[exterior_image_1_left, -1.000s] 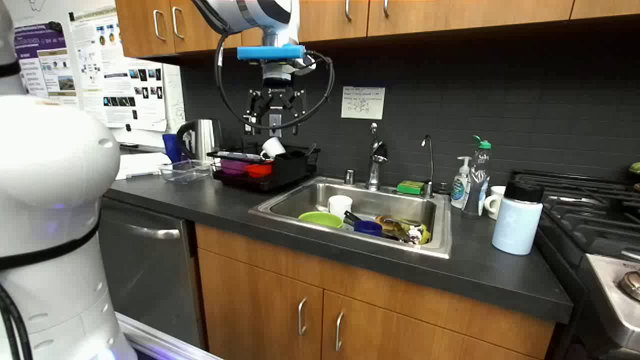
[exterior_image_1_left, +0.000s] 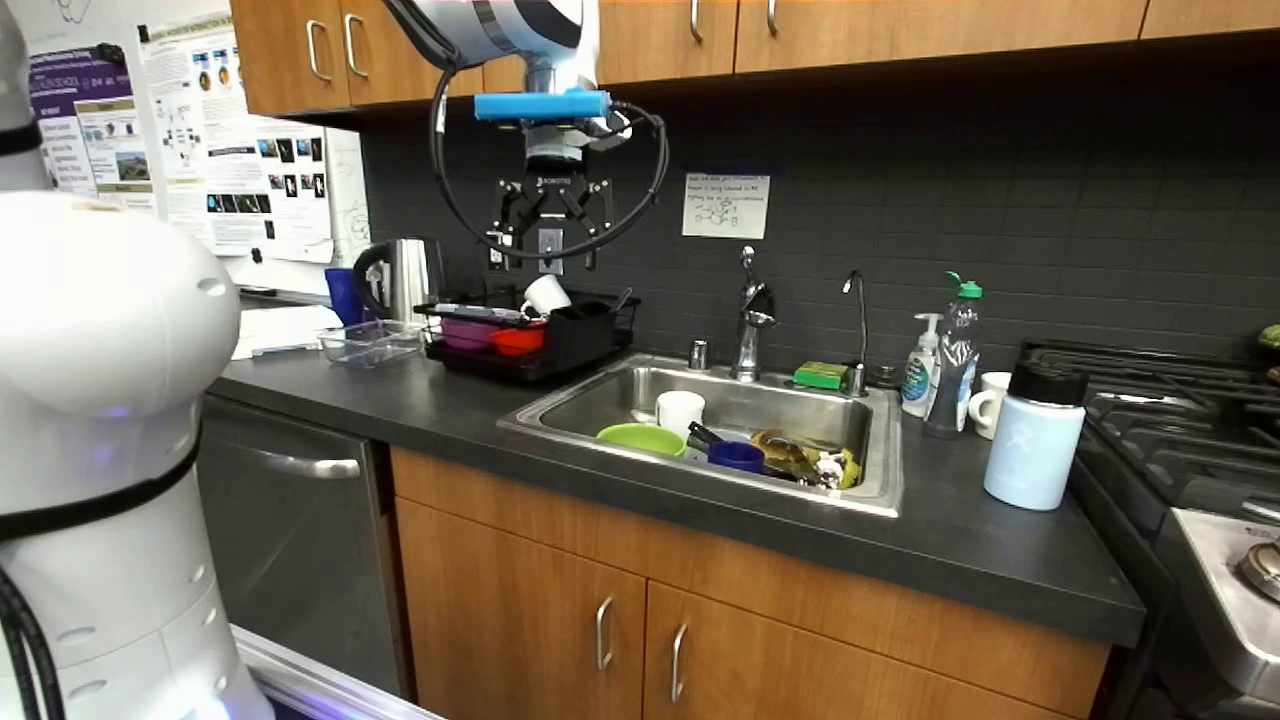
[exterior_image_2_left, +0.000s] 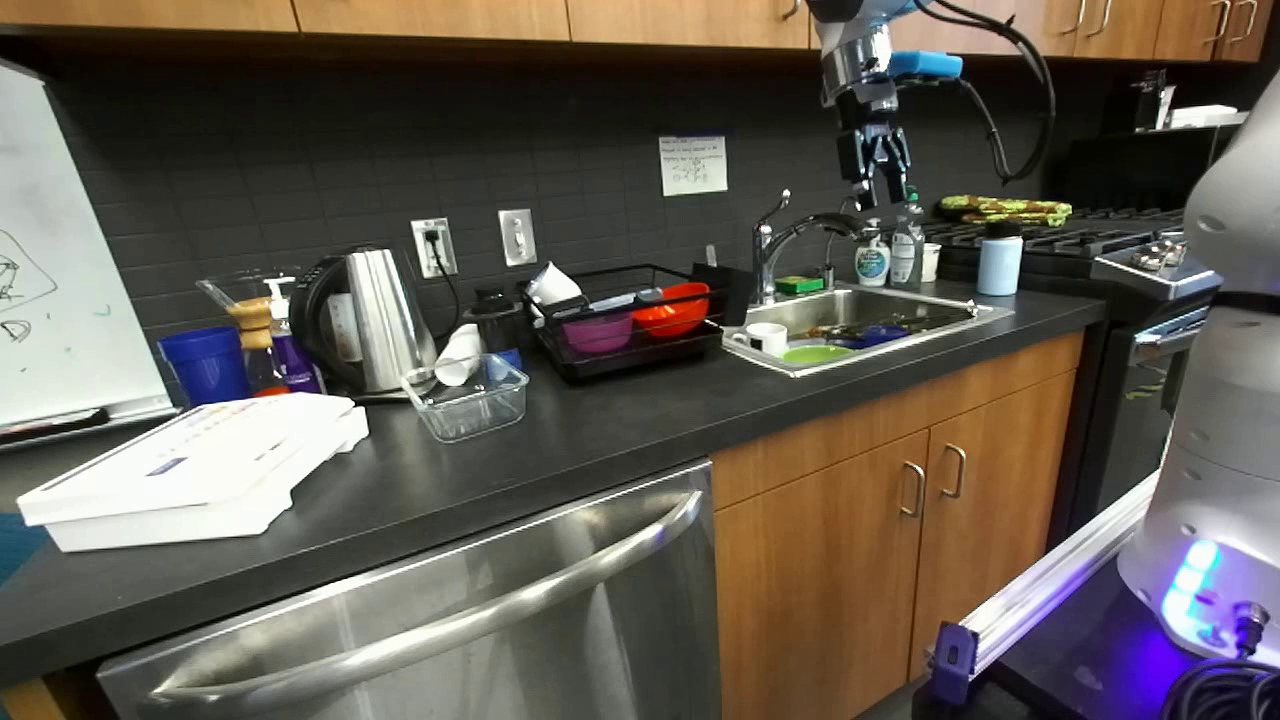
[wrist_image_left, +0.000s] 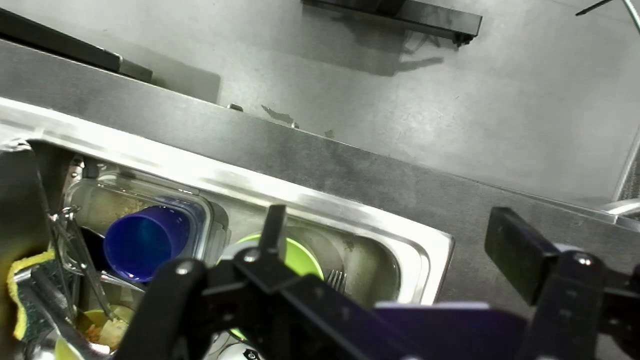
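High above the counter, well clear of every dish, my gripper (exterior_image_1_left: 541, 258) stands open with nothing between its fingers. In the wrist view its two black fingers (wrist_image_left: 520, 255) are spread wide apart over the sink's end and the counter. The steel sink (exterior_image_1_left: 882, 474) holds a white mug (exterior_image_1_left: 679, 412), a lime green bowl (exterior_image_1_left: 641, 439) and a dark blue cup (exterior_image_1_left: 735, 456). From above, the blue cup (wrist_image_left: 144, 243) sits at a clear container, and one finger partly hides the green bowl (wrist_image_left: 301, 258).
A black dish rack (exterior_image_2_left: 588, 366) with purple and red bowls stands beside the sink. The faucet (exterior_image_1_left: 750, 318) rises behind the basin. A light blue bottle (exterior_image_1_left: 1034, 450) and soap bottles (exterior_image_1_left: 956, 360) stand at the stove side. Cabinets (exterior_image_1_left: 936, 48) hang overhead.
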